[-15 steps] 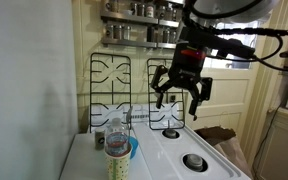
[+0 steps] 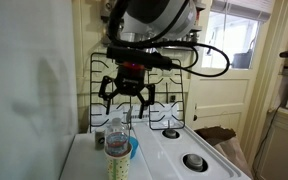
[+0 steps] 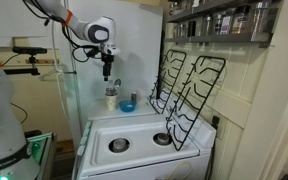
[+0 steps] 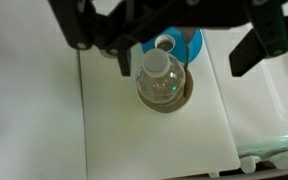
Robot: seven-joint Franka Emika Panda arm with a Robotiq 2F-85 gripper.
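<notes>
A clear plastic bottle (image 2: 117, 131) stands in a patterned cup (image 2: 118, 165) on the white counter at the left. My gripper (image 2: 125, 103) hangs above the bottle, open, its dark fingers spread with nothing between them. From the wrist view, the bottle (image 4: 160, 80) is seen from above, its cap end below and between the open fingers. The cup's rim (image 4: 187, 93) shows around the bottle. Beside it lies a blue bowl (image 4: 181, 46) with a small round item in it; the same blue bowl (image 3: 128, 106) shows in the second exterior view.
A white stovetop (image 3: 134, 143) with round burners adjoins the counter. Black grates (image 2: 110, 85) lean against the back wall, under shelves of jars (image 3: 237, 22). A plain wall (image 2: 29, 90) bounds the left side.
The arm has swung left across the view, from above the stove to above the bottle. The gripper is open throughout. Bottle, cup and bowl have not moved.
</notes>
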